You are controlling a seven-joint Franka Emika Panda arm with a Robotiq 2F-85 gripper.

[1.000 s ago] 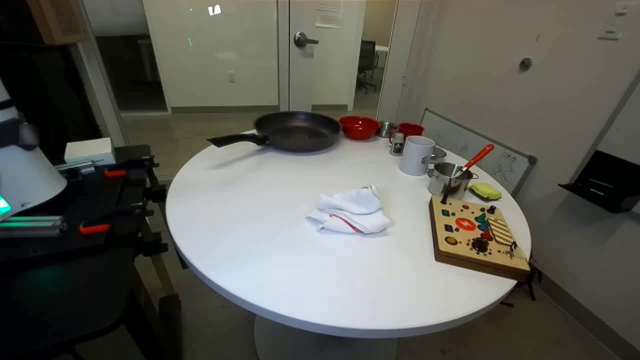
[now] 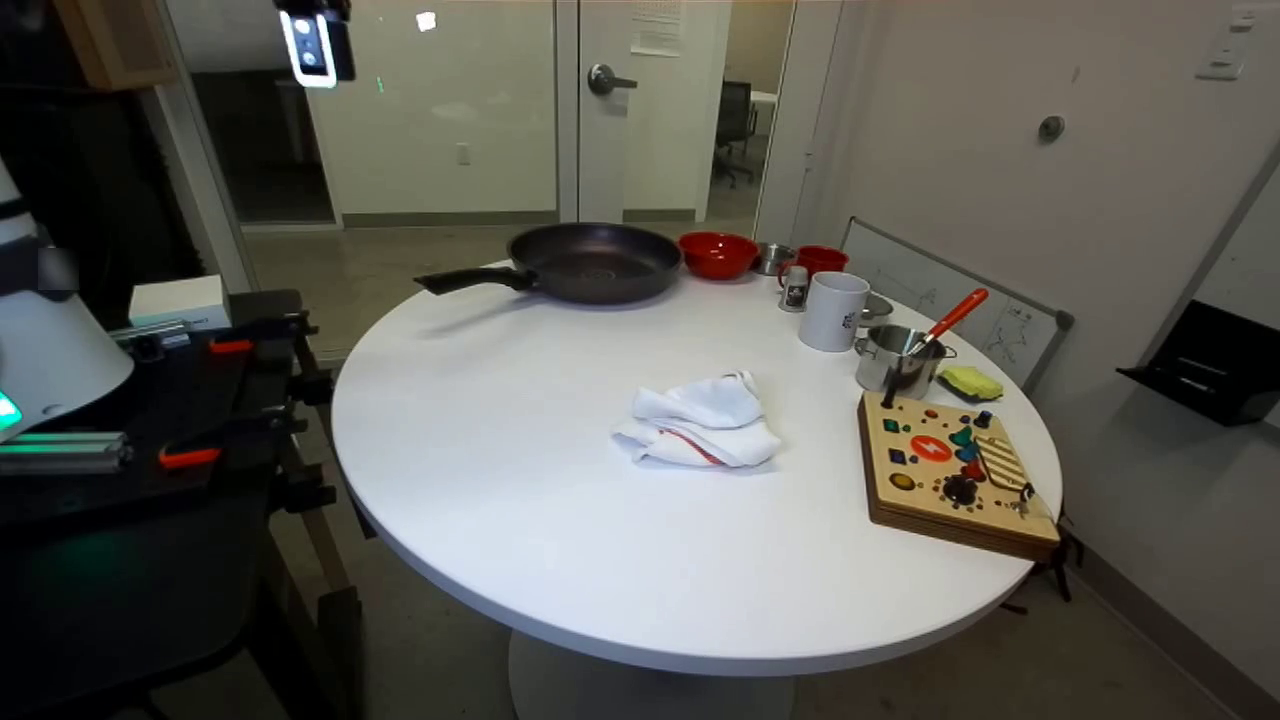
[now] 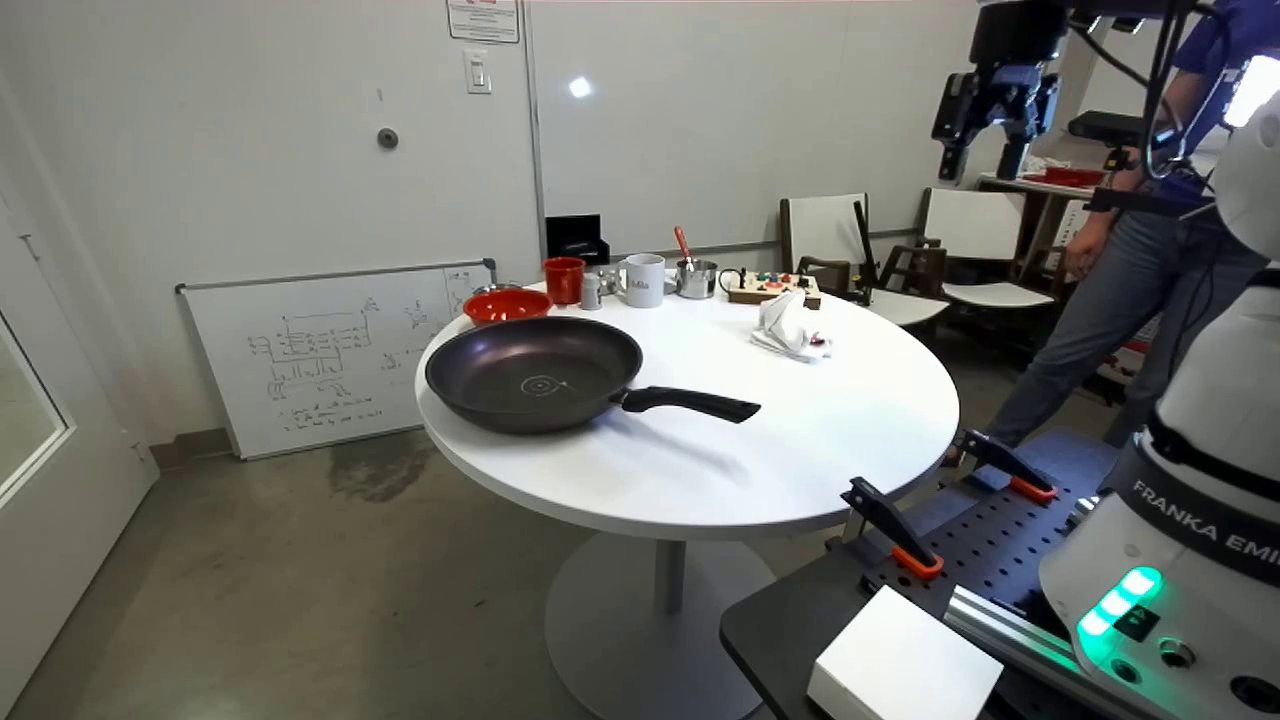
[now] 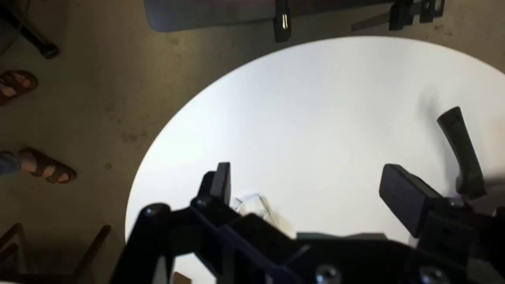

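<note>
My gripper (image 3: 984, 168) hangs open high above the near side of the round table, fingers apart with nothing between them. In the wrist view its two dark fingers (image 4: 221, 182) stand wide, the white tabletop (image 4: 322, 123) far below. A crumpled white cloth (image 2: 702, 422) with a red stripe lies near the table's middle, partly hidden by the gripper in the wrist view. A dark frying pan (image 3: 534, 372) rests at one side of the table, its black handle (image 3: 690, 401) reaching toward the robot's side.
Along the far edge stand a red bowl (image 2: 717, 256), a white mug (image 2: 833, 312), a steel pot (image 2: 900, 360) with a red-handled utensil, a yellow-green sponge (image 2: 970, 383) and a wooden button board (image 2: 954, 470). The tabletop nearest the robot is bare. A person (image 3: 1116, 228) stands beside the arm.
The tip of my gripper's finger has come into the top left of exterior view 1, where nothing showed before. The objects on the table have not moved.
</note>
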